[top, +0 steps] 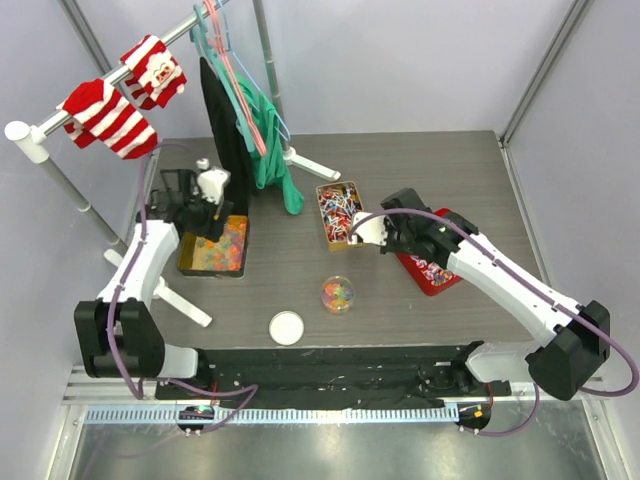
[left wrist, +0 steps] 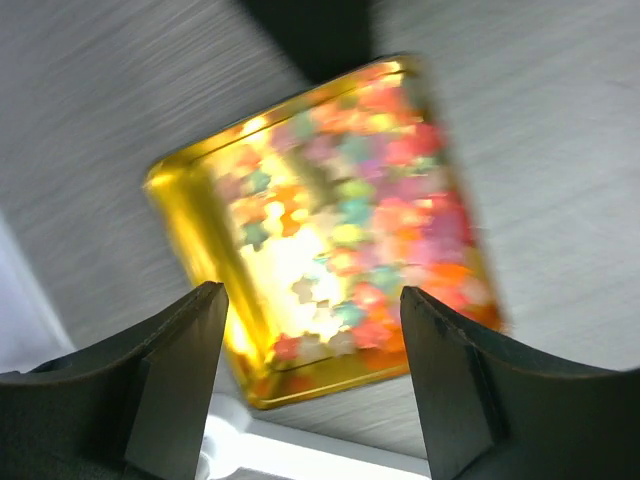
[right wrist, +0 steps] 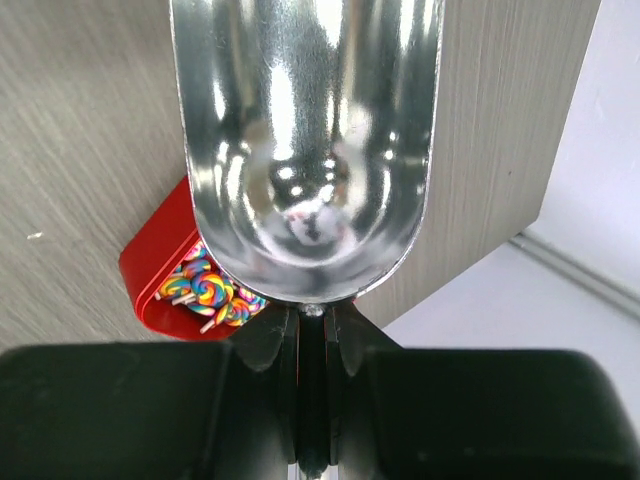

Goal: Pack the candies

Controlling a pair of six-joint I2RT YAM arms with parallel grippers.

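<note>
In the right wrist view, my right gripper is shut on the dark handle of a shiny metal scoop (right wrist: 310, 150), whose bowl appears empty. Beneath it is the red tray (right wrist: 158, 240) of swirled lollipops (right wrist: 212, 290). A round clear jar (top: 337, 307) on the table holds some colourful candies, and a white lid (top: 286, 328) lies beside it. My left gripper stands open above a gold-lined tray (left wrist: 185, 225) of gummy candies (left wrist: 370, 220), nothing between its fingers. Wrapped candies (top: 340, 208) fill another tray at the back centre.
Above the left side runs a rail (top: 178, 32) with striped red-and-white socks (top: 110, 118), black and green garments (top: 272, 150) and hangers. A white rack foot (top: 185, 302) lies beside the gold-lined tray. Table space between the trays is clear.
</note>
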